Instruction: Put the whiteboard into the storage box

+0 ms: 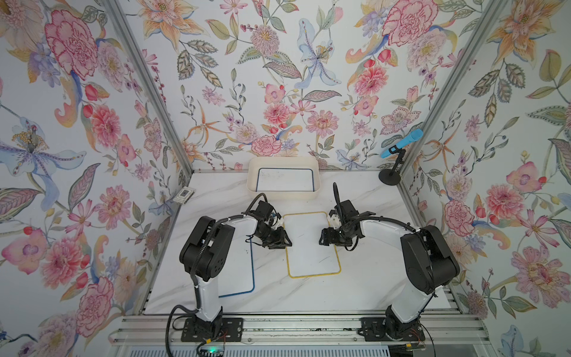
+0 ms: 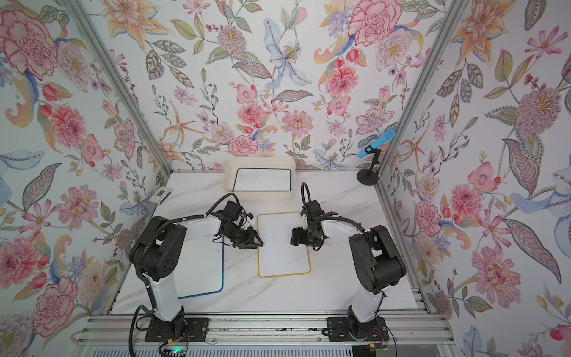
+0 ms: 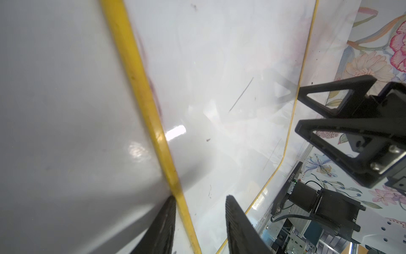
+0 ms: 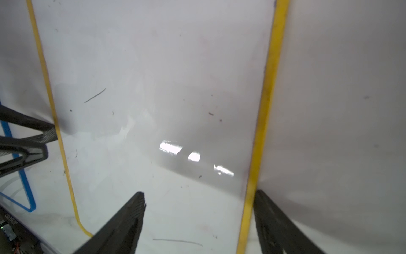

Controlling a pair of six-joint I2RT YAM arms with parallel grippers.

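Note:
A yellow-edged whiteboard [image 1: 310, 255] lies flat at mid-table between my grippers. My left gripper is part open, its fingertips at the board's left edge; my right gripper is part open at the right edge, the yellow rim beside one fingertip. Neither visibly lifts the board. The cream storage box [image 2: 259, 195] stands at the back centre, a blue-edged board [image 2: 261, 179] lying inside it.
Another blue-edged whiteboard [image 1: 236, 273] lies at the left, partly under my left arm. A blue microphone on a stand [image 1: 409, 139] is at the back right, a small pale device [image 1: 183, 195] at the back left. The right front is clear.

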